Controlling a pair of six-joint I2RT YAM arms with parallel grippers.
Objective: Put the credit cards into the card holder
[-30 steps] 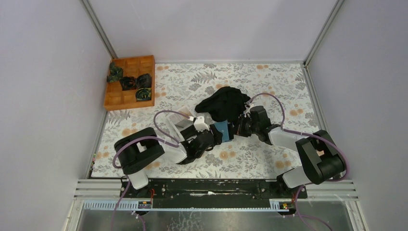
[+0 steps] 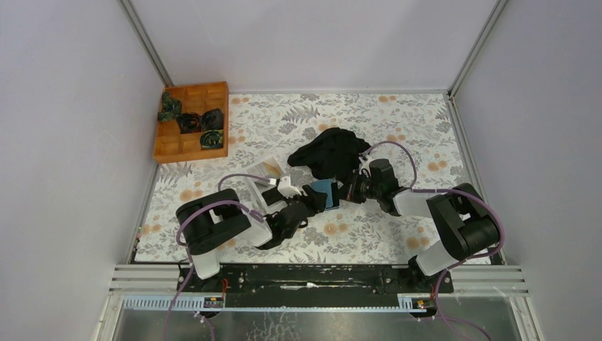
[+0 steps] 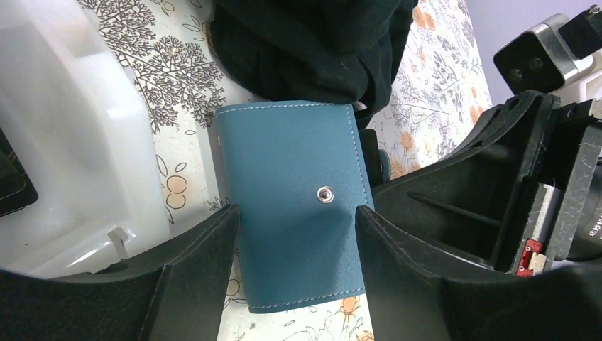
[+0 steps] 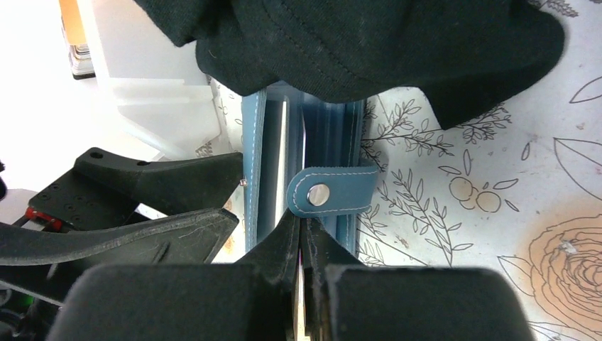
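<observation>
The blue card holder (image 2: 323,187) stands between my grippers, its snap face toward the left wrist camera (image 3: 294,156). In the right wrist view its open edge shows pale inner sleeves and a snap strap (image 4: 341,188). My left gripper is part open, fingertips at the holder's snap face, apparently not closed on it. My right gripper is shut at the holder's open edge, under the strap; whether anything thin is between its fingers is hidden.
A black cloth (image 2: 326,149) lies directly behind the holder. A white plastic tray (image 3: 85,177) sits to the left. A wooden compartment box (image 2: 167,145) is at the back left. The table is clear at front and right.
My left gripper has moved slightly left, and my right arm has shifted slightly. The holder appears a little further left.
</observation>
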